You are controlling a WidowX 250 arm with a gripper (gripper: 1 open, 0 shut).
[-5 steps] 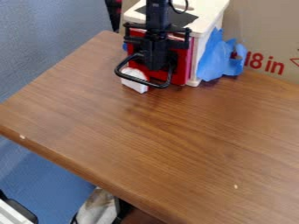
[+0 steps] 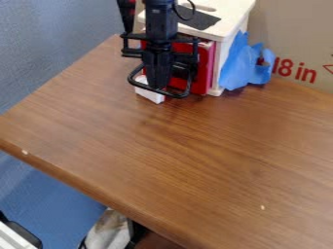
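My black gripper (image 2: 159, 68) hangs in front of a white box-like object (image 2: 219, 21) with red panels (image 2: 196, 76) and a black patch on top, at the back of the wooden table (image 2: 182, 175). A small white piece (image 2: 147, 89) shows low behind the gripper's black frame. The fingertips are hard to make out, so I cannot tell whether the gripper is open or shut.
Blue material (image 2: 243, 64) lies against the box's right side. A cardboard surface (image 2: 297, 29) with red lettering stands behind. The front and right of the tabletop are clear. The table's left edge drops to blue flooring.
The gripper has shifted leftward over the last second, in front of the red panel, with a slight change in height at most.
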